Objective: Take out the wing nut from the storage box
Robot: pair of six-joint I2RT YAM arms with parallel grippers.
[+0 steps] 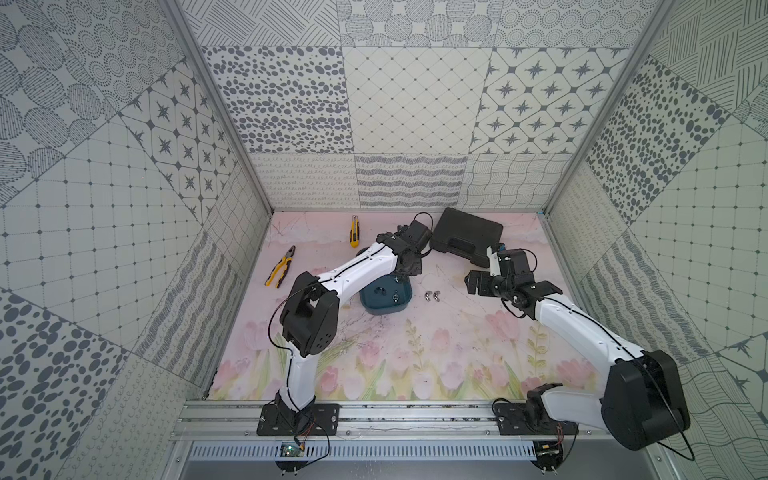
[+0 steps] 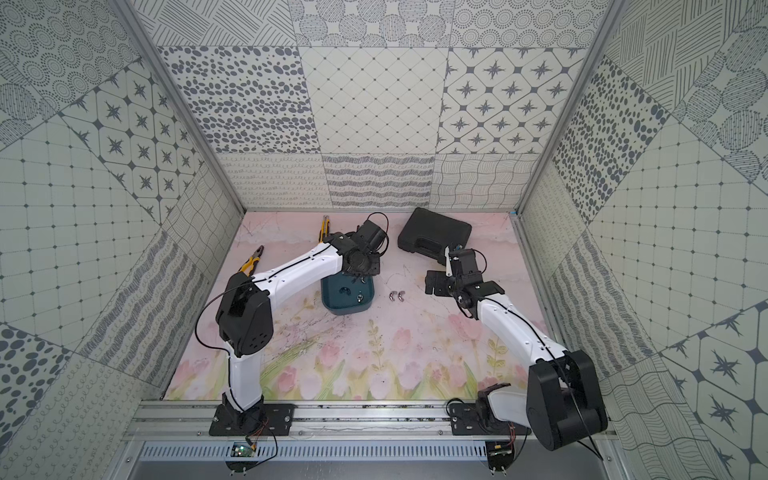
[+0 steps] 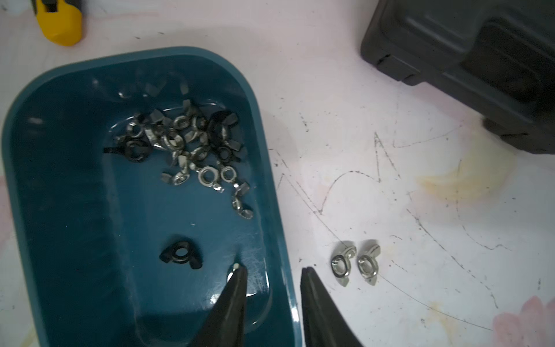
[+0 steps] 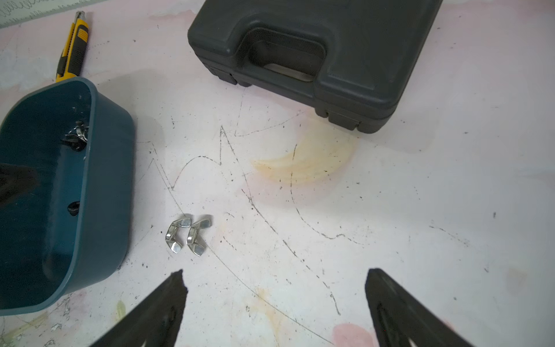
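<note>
The blue storage box (image 3: 136,57) holds a cluster of silver and black wing nuts (image 3: 190,136) at its far end. Closer in lies a single black wing nut (image 3: 181,252), and a silver one (image 3: 231,274) is partly hidden by my left finger. Two silver wing nuts (image 3: 368,263) rest side by side on the table, right of the box. My left gripper is above the box's right wall, its fingers parted and nothing visible between them. Off to the right of the box, my right gripper stands wide open and empty over the table.
A closed black case (image 4: 323,52) lies at the back right. Behind the box is a yellow utility knife (image 1: 354,230), and yellow-handled pliers (image 1: 280,266) lie far left. The front of the table is clear.
</note>
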